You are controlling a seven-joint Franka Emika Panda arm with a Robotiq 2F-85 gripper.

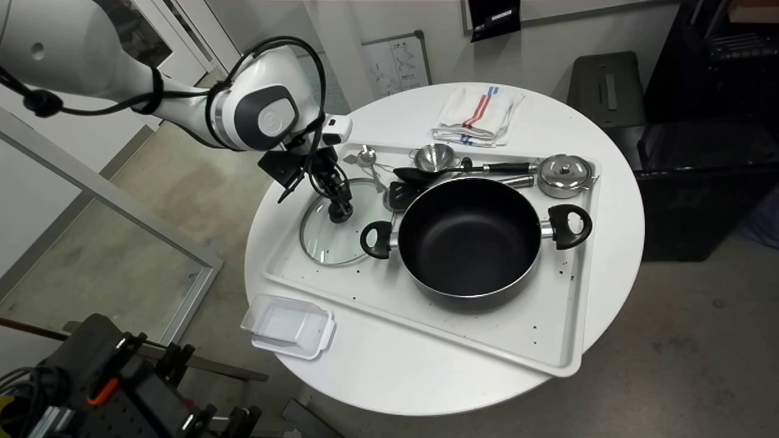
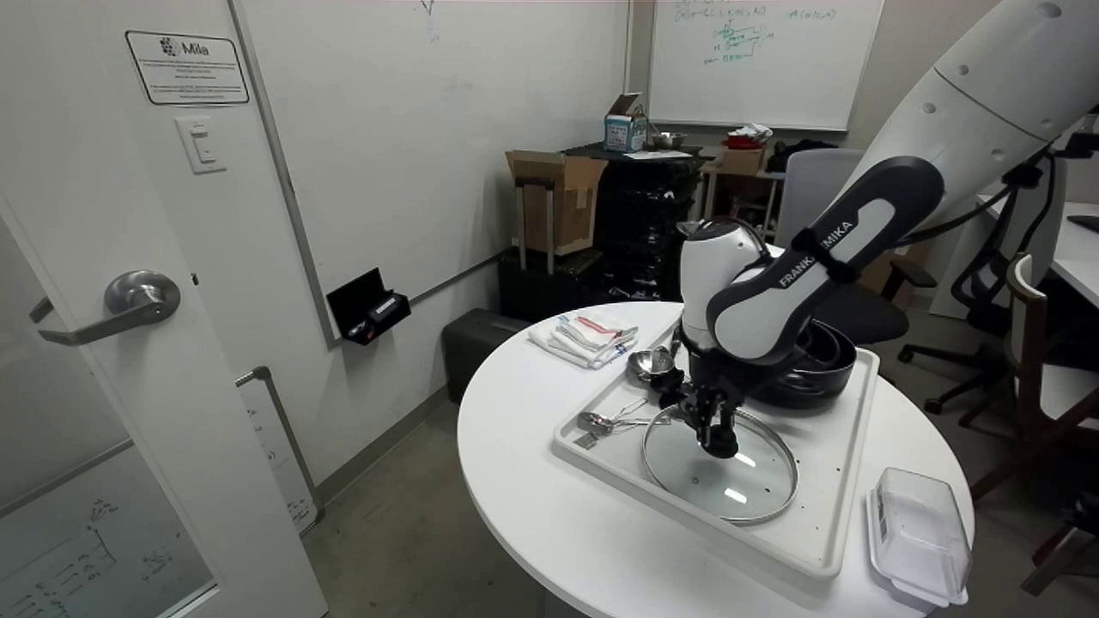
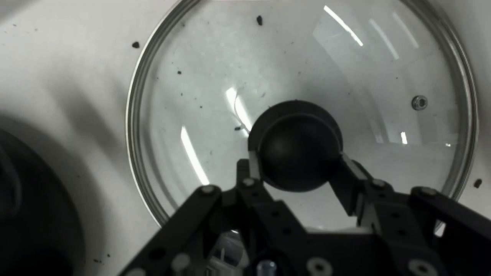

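A round glass lid (image 1: 330,244) with a metal rim and a black knob (image 3: 299,147) is at the left end of the white tray (image 1: 467,337). My gripper is shut on that knob, with one finger on either side of it. In exterior view 2, the lid (image 2: 680,479) looks close to level; whether its rim touches the tray is hard to tell. The wide black pot (image 1: 471,233) stands uncovered on the tray, its left handle (image 1: 376,239) near the lid.
Metal spoons (image 1: 367,156), a small strainer (image 1: 434,157), black utensils (image 1: 405,194) and a small lidded steel pot (image 1: 564,175) line the tray's back. Folded towels (image 1: 478,115) lie behind it. A clear plastic box (image 1: 292,325) sits at the table's front left edge.
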